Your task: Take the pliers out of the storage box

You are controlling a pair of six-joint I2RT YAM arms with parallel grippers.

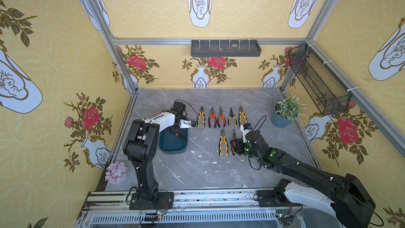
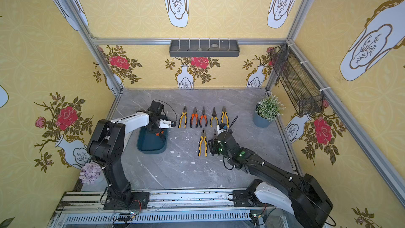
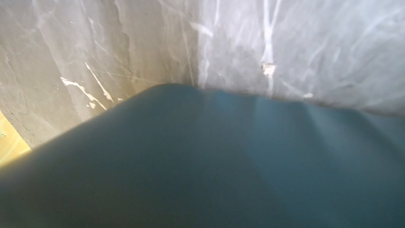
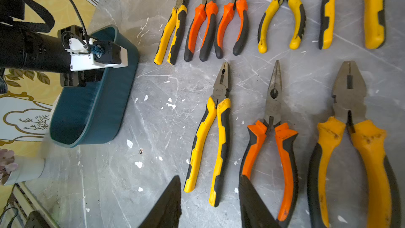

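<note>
The dark teal storage box (image 1: pixel 173 148) stands on the left of the table. My left gripper (image 1: pixel 175 130) reaches down into its far part, its fingers mostly hidden. A bit of orange pliers (image 2: pixel 159 133) shows in the box close to that gripper; whether it is held cannot be made out. Only the blurred teal box wall (image 3: pixel 236 156) and grey table fill the left wrist view. My right gripper is open, fingers apart with nothing between them. Beside it on the table lie yellow pliers (image 4: pixel 218 109) and orange long-nose pliers (image 4: pixel 273 105).
Several pliers lie in a row behind, including orange ones (image 1: pixel 221 118) and yellow ones (image 1: pixel 201 118). A potted plant (image 1: pixel 286 111) stands at the right, a pink flower pot (image 1: pixel 116 172) at the front left. Free table lies between box and pliers.
</note>
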